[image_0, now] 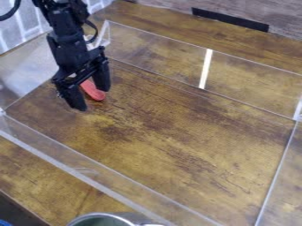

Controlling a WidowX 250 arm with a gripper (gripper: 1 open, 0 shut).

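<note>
My black gripper (91, 90) reaches down from the top left, its two fingers spread open low over the wooden floor of the clear-walled enclosure. A red elongated object (94, 91) lies on the floor between and partly behind the fingers, so part of it is hidden.
Clear low walls (278, 168) surround the wooden work area, whose middle and right are empty. A grey metal container (101, 220) stands outside at the bottom edge. A white strip (206, 69) and a dark bar (230, 22) show toward the back.
</note>
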